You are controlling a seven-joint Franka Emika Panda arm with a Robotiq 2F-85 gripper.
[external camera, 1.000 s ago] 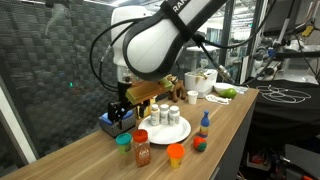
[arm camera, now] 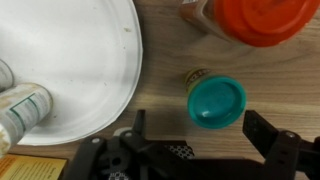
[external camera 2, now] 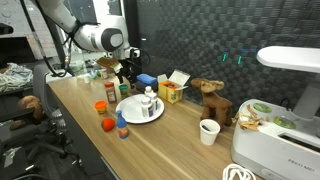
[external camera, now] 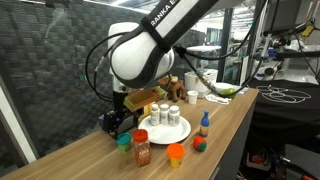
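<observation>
Below the wrist camera, a small jar with a green lid (arm camera: 216,101) stands upright on the wooden table. My gripper is open above it, one dark finger on each side of the green lid and nothing held. In the first exterior view the same green-lidded jar (external camera: 124,142) is at the near left, with my gripper (external camera: 115,124) just above it. Beside it stands a jar with a red lid (external camera: 141,150). A white plate (external camera: 163,140) bearing white bottles (external camera: 174,115) is close by.
An orange cup (external camera: 175,154), a red tomato (external camera: 200,144) and a blue bottle (external camera: 204,124) stand along the front edge. Farther off are a yellow box (external camera 2: 173,88), a brown toy animal (external camera 2: 214,101) and a white mug (external camera 2: 209,131). The near left table is otherwise bare.
Over the last second my gripper has come lower, toward the green-lidded jar, and now covers more of the blue object behind it. The objects on the table appear unmoved.
</observation>
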